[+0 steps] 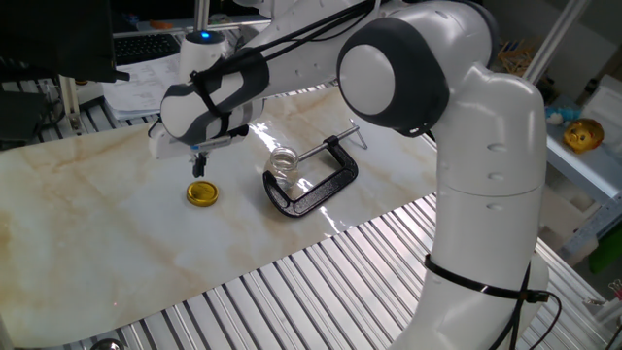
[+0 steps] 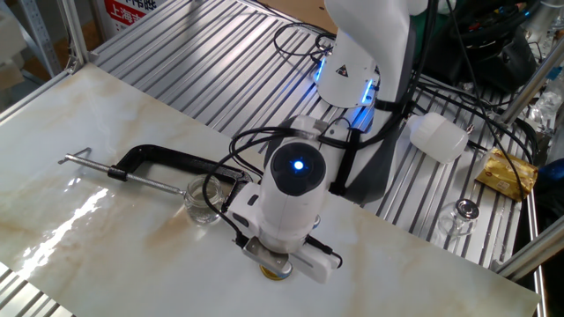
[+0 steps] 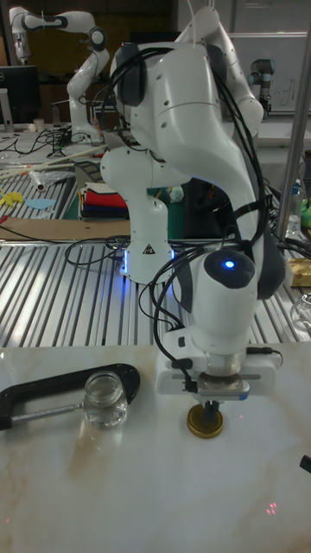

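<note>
A round gold lid point(image 1: 202, 193) lies flat on the marble-patterned sheet, and my gripper point(image 1: 199, 172) is just above it, pointing down. The dark fingers stand close together, shut, with nothing visible between them. In exterior view 3 their tips overlap the lid point(image 3: 204, 421), so contact cannot be judged. Exterior view 2 shows only a sliver of the lid point(image 2: 274, 274) under the hand, and the fingers are hidden there. A clear open glass jar point(image 3: 105, 400) stands upright beside a black C-clamp point(image 1: 318, 194), at the end of its screw.
The sheet point(image 1: 97, 233) is clear left of the lid. In exterior view 2, a white bottle point(image 2: 438, 137), a yellow packet point(image 2: 507, 173) and a small glass jar with a dark top point(image 2: 462, 217) are on the slatted table, right of the arm.
</note>
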